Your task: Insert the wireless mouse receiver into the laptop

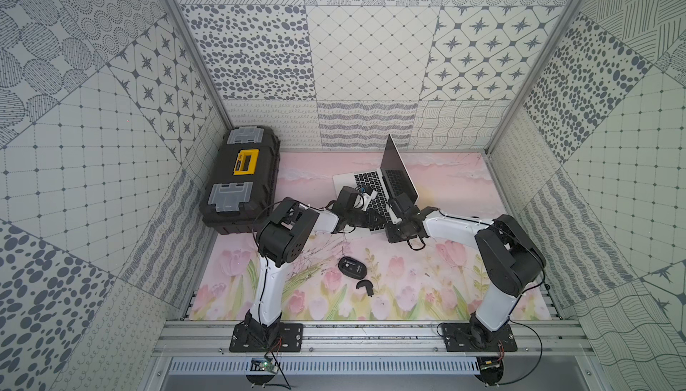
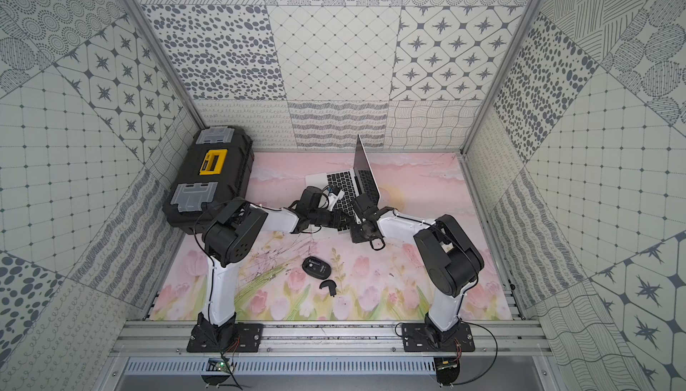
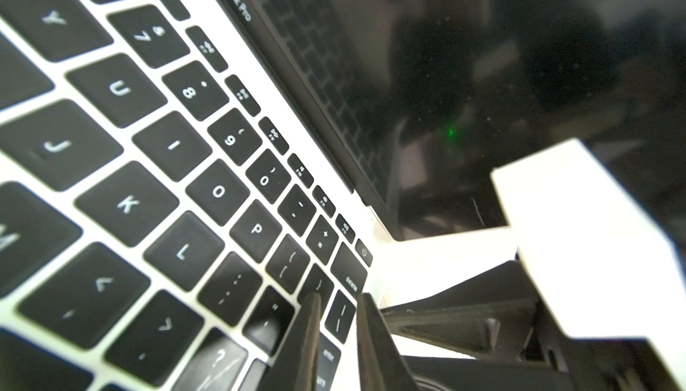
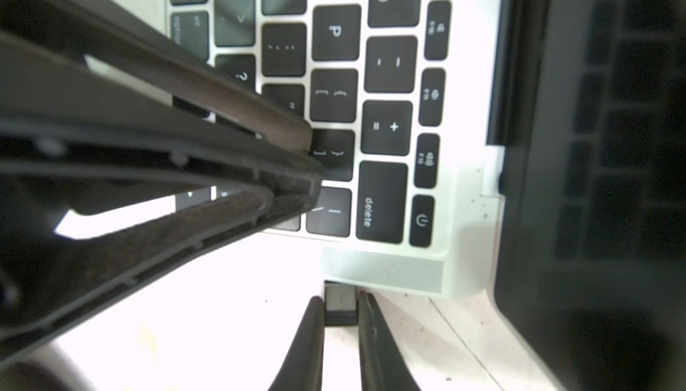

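The open laptop [image 1: 370,189] stands on the table with its screen to the right. In the right wrist view, the small receiver [image 4: 341,303] sits between the fingertips of my right gripper, shut on it. Its metal end meets the laptop's side edge beside the speaker strip; how far in it reaches I cannot tell. My left gripper hovers over the keys by the enter key, its fingers a little apart with nothing between them.
On the table in front lie a black mouse [image 1: 352,267] and its loose cover [image 1: 365,287]. A black toolbox [image 1: 241,180] occupies the left side. Both arms crowd closely around the laptop's near edge. Right of the screen the table is bare.
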